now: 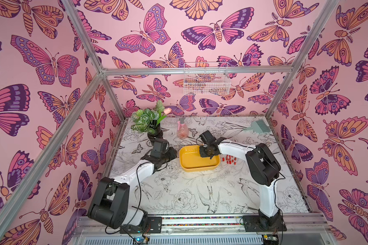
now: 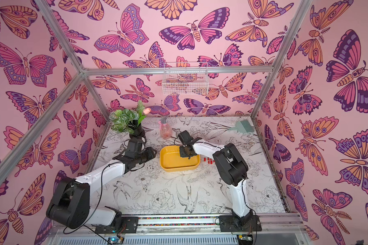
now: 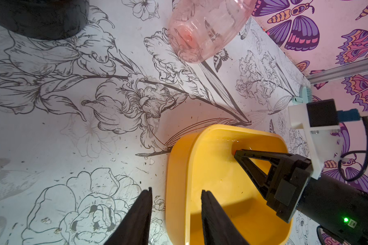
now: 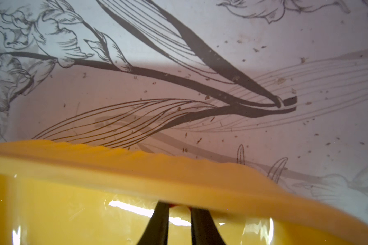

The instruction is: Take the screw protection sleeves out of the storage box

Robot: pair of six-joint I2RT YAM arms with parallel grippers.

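The yellow storage box (image 1: 194,168) sits mid-table. My right gripper reaches down inside it, by the back wall, shut on a red sleeve; only a sliver of red shows at its fingertips, partly hidden by the box rim. In the left wrist view that same right gripper points at the box's far inner wall. My left gripper stands apart from the box floor, above its left rim, fingers open and nothing between them. Several red sleeves (image 1: 229,159) lie loose on the table just right of the box.
A potted plant (image 1: 153,122) and a pink transparent spray bottle (image 1: 182,129) stand behind the box. At the back right lies a pale green brush-like object (image 1: 258,126). The table's front part (image 1: 192,196) is clear.
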